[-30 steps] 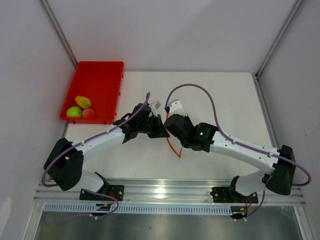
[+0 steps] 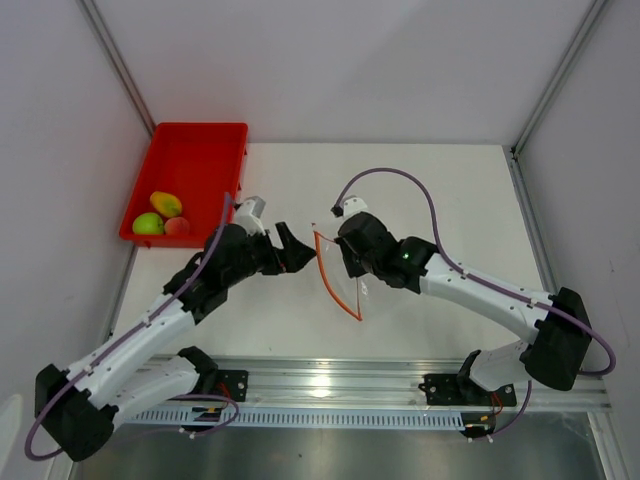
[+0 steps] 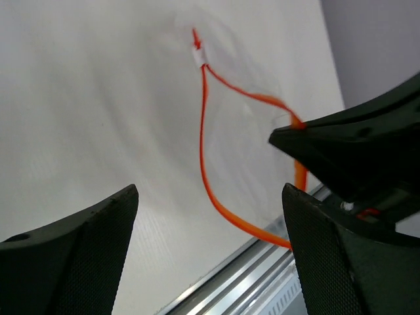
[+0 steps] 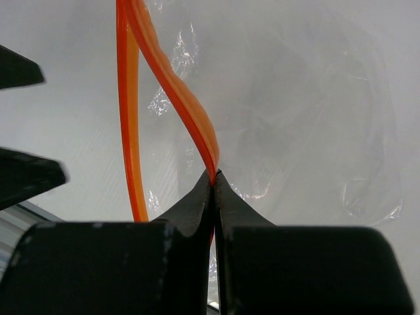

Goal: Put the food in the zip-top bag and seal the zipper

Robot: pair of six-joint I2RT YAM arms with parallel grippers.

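Observation:
A clear zip top bag with an orange rim (image 2: pixel 331 287) lies mid-table, its mouth parted into two orange strips in the left wrist view. My right gripper is shut on the bag's rim, one orange strip running down between its fingertips. Just left of the bag, my left gripper (image 2: pixel 298 248) stands open with empty space between its fingers; the orange strips (image 3: pixel 223 209) lie beyond them. The food, a green apple-like fruit (image 2: pixel 148 224), a yellow fruit (image 2: pixel 166 204) and a peach-coloured fruit (image 2: pixel 177 227), sits in the red bin (image 2: pixel 200 150).
The red bin occupies the table's back left corner. Bare white table (image 2: pixel 460 190) stretches across the back and right. A metal rail (image 2: pixel 320 372) runs along the front edge. Both gripper tips were close together at the bag's mouth about a second ago.
My left gripper has opened and drawn back left from the bag, its arm swinging toward the front. The bag's mouth now shows wider. The right arm has shifted only slightly.

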